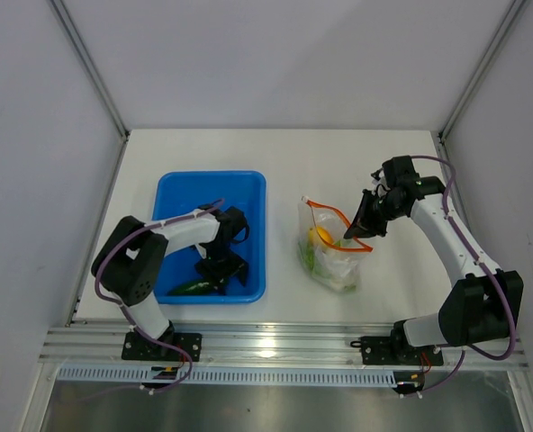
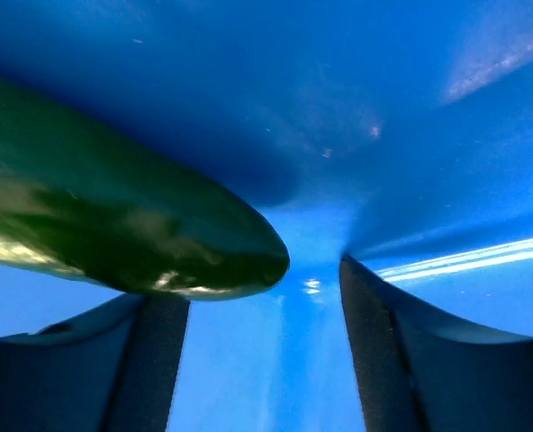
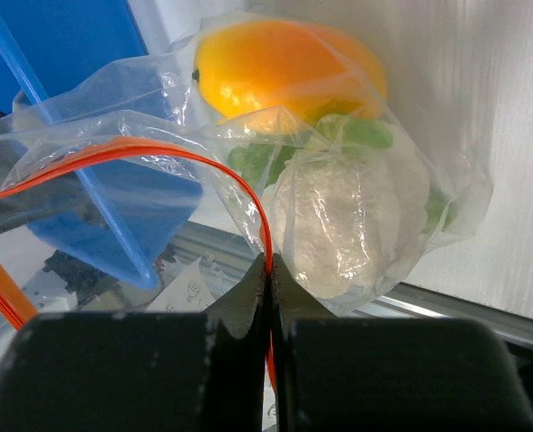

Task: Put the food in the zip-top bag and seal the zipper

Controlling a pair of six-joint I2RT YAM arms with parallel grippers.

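Observation:
A dark green cucumber (image 1: 190, 288) lies in the blue bin (image 1: 211, 178) under my left gripper; in the left wrist view its rounded end sits just above the part-open fingers, with blue plastic between them. My right gripper is shut on the orange zip rim of the clear bag (image 1: 329, 265). Inside the bag are a yellow-orange food (image 3: 284, 67), green leafy pieces (image 3: 356, 133) and a pale cauliflower-like head (image 3: 347, 225).
The bin takes up the left of the white table (image 1: 293, 148); the bag is on the right. Bare table shows behind both and between them. Walls surround the table.

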